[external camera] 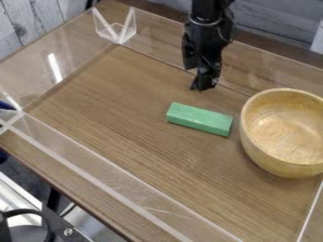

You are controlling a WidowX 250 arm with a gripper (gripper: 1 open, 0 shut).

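Observation:
My black gripper (202, 66) is over the back middle of the wooden table, pointing down, above and behind a green block (198, 118) that lies on the table. Its fingers look apart; whether anything small lies between them is hard to tell. A large tan bowl (284, 151) stands at the right, beside the green block.
A clear angular plastic piece (115, 26) is at the back left. Black cables (32, 217) sit at the lower left corner. The left and front of the table (127, 161) are otherwise bare.

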